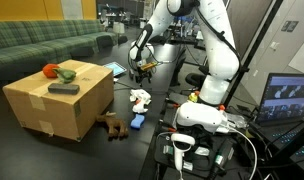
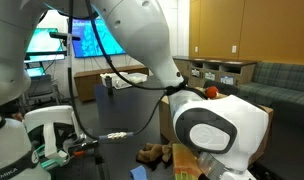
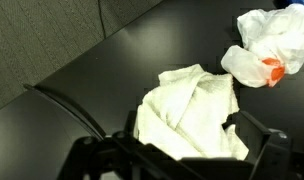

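A crumpled cream cloth (image 3: 192, 112) lies on the dark table in the wrist view. My gripper is open over it, one finger to the left and one to the right, with the cloth showing in the gap between. Whether the fingers touch the cloth cannot be told. Exterior view 1 has the gripper (image 1: 143, 73) low at the far part of the table. In exterior view 2 the arm itself hides the gripper and the cloth.
A white plastic bag (image 3: 277, 42) lies near the cloth. Closer to the base are a brown toy (image 1: 115, 128), a blue item (image 1: 138, 121) and a large cardboard box (image 1: 58, 117) with things on top. A black cable (image 3: 67, 108) runs in over the table top from the table edge.
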